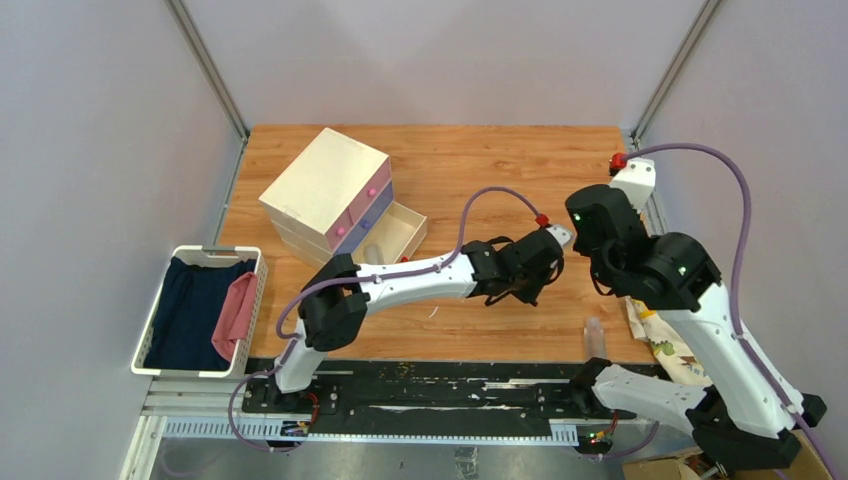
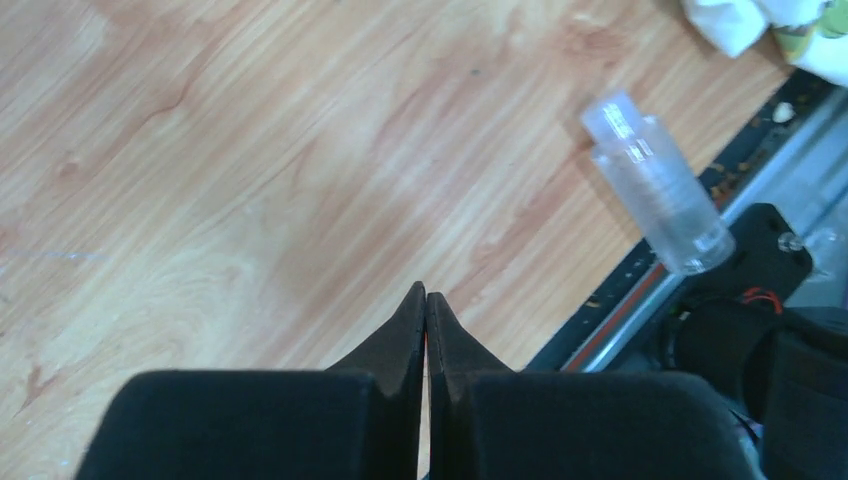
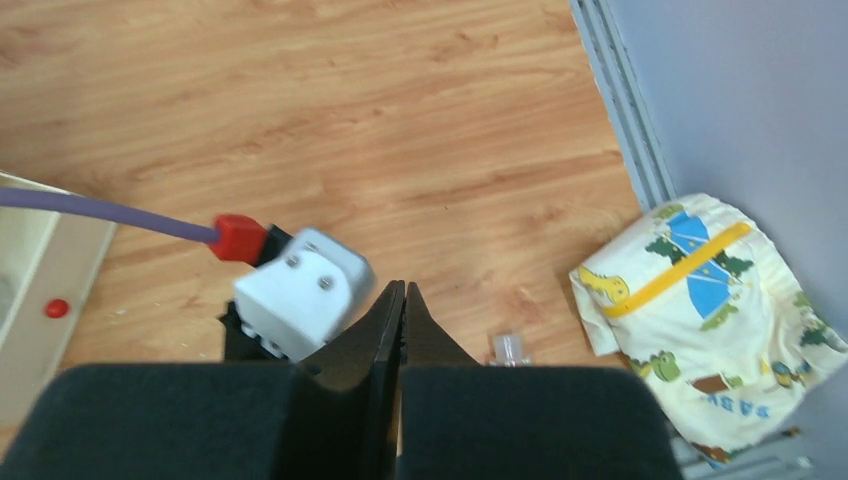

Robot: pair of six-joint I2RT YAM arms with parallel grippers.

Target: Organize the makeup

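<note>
A small white drawer box (image 1: 325, 185) with pink and purple fronts stands at the left back of the table. Its bottom drawer (image 1: 405, 232) is pulled out, and a bottle (image 1: 374, 254) in it is partly covered by my left arm. Near the table's front right edge lies a clear bottle (image 1: 595, 338), also seen whole as a bottle (image 2: 660, 185) in the left wrist view. Over the bare wood, left of that bottle, my left gripper is shut with nothing between its fingers. My right gripper is shut and empty too, high above the table.
A printed cloth pouch (image 3: 715, 310) lies at the right edge. Left of the table stands a white basket (image 1: 262, 285) holding dark and pink cloth. The back right of the table is clear.
</note>
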